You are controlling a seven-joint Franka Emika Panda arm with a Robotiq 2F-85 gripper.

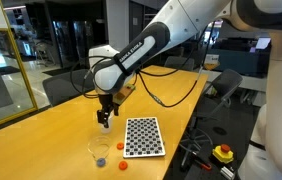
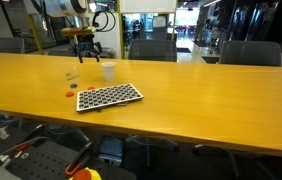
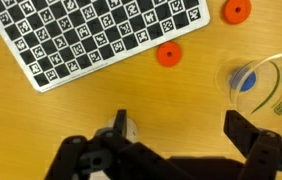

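Observation:
My gripper (image 1: 109, 104) is open above the table, its two dark fingers (image 3: 243, 130) spread apart in the wrist view. A white cup (image 2: 108, 72) stands upright on the table. In the wrist view only part of this white cup (image 3: 129, 130) shows, beside the left finger. Exterior view 1 has the cup mostly covered by the gripper. A clear cup (image 3: 274, 90) is at the right in the wrist view, with a blue disc (image 3: 243, 78) seen at its side; I cannot tell whether the disc is inside.
The black-and-white checkered board (image 1: 143, 137) lies flat on the wooden table. Two orange-red discs lie near it, one disc (image 3: 169, 54) close to its edge and another disc (image 3: 236, 10) farther off. Open tabletop (image 2: 211, 95) extends to the right in exterior view 2.

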